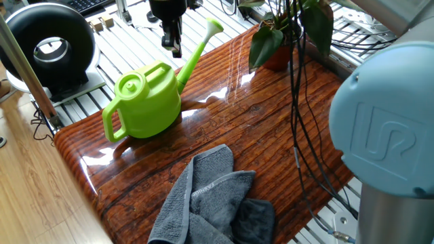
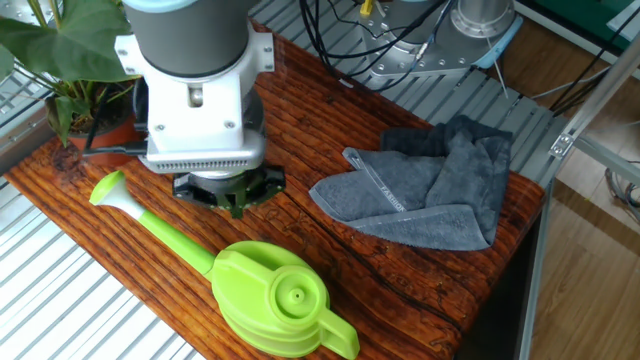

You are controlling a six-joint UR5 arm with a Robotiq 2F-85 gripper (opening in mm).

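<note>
A bright green watering can (image 1: 146, 105) stands upright on the glossy wooden board, its spout pointing toward the potted plant. The exterior view 2 shows the same can (image 2: 270, 300) from above, its handle toward the lower right. My gripper (image 1: 173, 54) hangs in the air near the spout, not touching the can as far as I can see. From the other side, the black gripper (image 2: 233, 205) points down over the board beside the spout. Nothing shows held in it, but how its fingers stand is unclear. A crumpled grey towel (image 1: 213, 193) lies on the board.
A potted plant (image 1: 277, 57) stands at the board's back edge. Black cables (image 1: 298, 102) hang beside the arm. A black ring-shaped object (image 1: 81, 57) stands off the board. Bare wood (image 1: 264, 135) lies between the can, towel and plant.
</note>
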